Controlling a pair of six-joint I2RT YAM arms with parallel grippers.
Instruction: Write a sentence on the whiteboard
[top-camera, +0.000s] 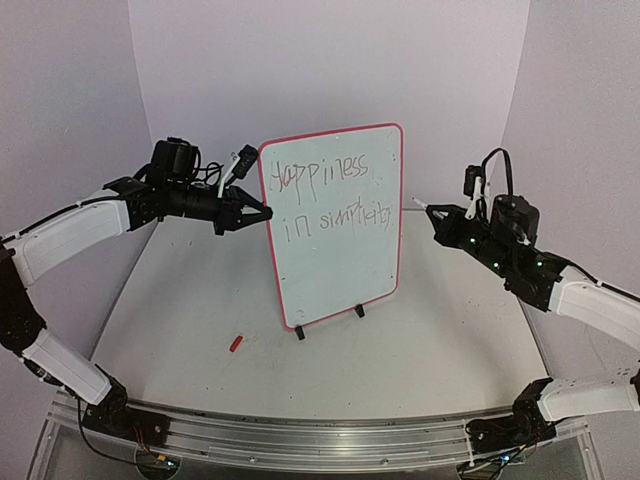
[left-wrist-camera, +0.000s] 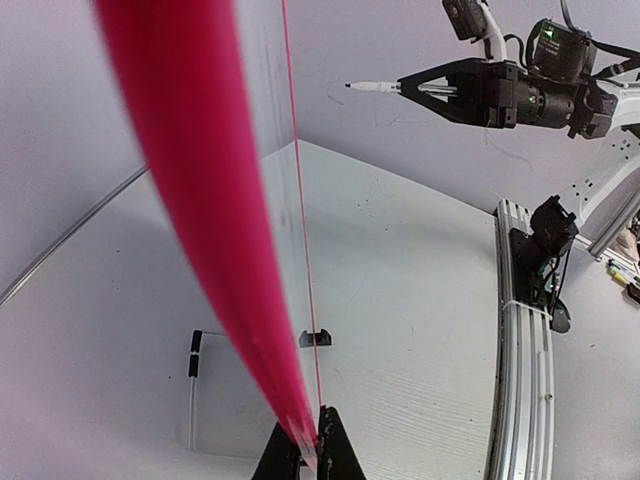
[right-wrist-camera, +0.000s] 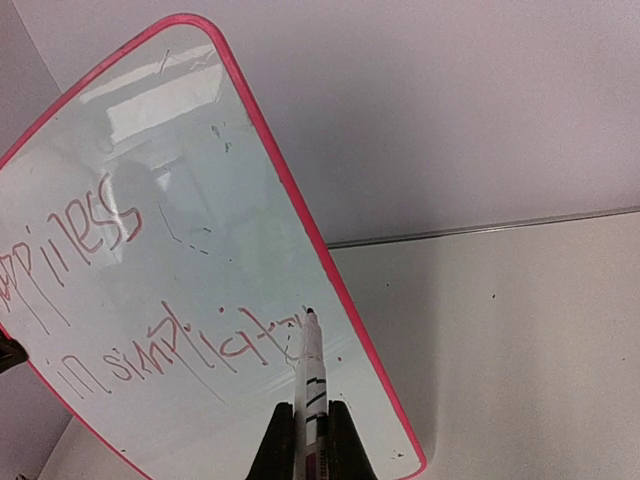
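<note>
The whiteboard (top-camera: 335, 265) with its pink-red frame stands upright on dark feet. Red handwriting on it reads "Happiness" above "in simplicity", the last letters small and uneven. At the board's left edge my left gripper (top-camera: 268, 213) is shut on the frame; the pink frame (left-wrist-camera: 245, 270) runs down between its fingers in the left wrist view. My right gripper (top-camera: 432, 210) grips a white marker (right-wrist-camera: 313, 365) with its dark tip bare, pointing toward the board. In the left wrist view the marker (left-wrist-camera: 372, 87) is clear of the board's surface, off to its right.
A small red cap-like piece (top-camera: 236, 343) lies on the table (top-camera: 420, 360), front left of the board. The table in front of the board is otherwise open. Light-coloured walls close in the back and sides.
</note>
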